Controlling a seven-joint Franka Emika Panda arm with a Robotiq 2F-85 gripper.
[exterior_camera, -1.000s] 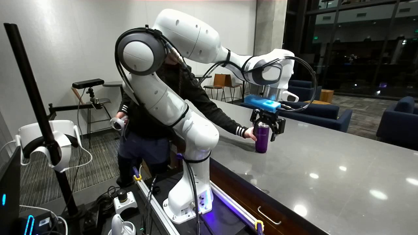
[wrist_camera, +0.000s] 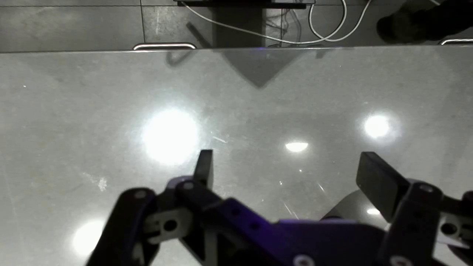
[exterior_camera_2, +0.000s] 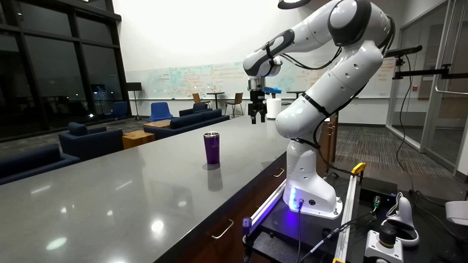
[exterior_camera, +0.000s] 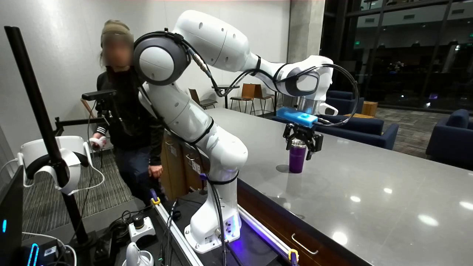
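Observation:
A purple tumbler [exterior_camera: 297, 159] with a silver rim stands upright on the grey counter [exterior_camera: 381, 190]. The same tumbler [exterior_camera_2: 212, 148] is clearly apart from the arm in exterior view 2, nearer that camera than my gripper [exterior_camera_2: 258, 119]. My gripper [exterior_camera: 299, 152] points down above the counter and overlaps the tumbler's top only by line of sight in exterior view 1. From the wrist, the gripper is open, its fingers [wrist_camera: 381, 184] wide apart with bare counter between them. A round grey shape by the right finger is partly hidden; I cannot tell what it is.
A person [exterior_camera: 128, 106] holding a controller stands left of the arm, behind its base. Navy armchairs [exterior_camera_2: 94, 140] lie beyond the counter's far side. A white cylinder [exterior_camera_2: 274, 108] shows behind my gripper. Much of the counter is clear.
The person's hand was at the tumbler and has let go; the person has moved left, away from the counter. The tumbler keeps about the same place. My arm looks unmoved.

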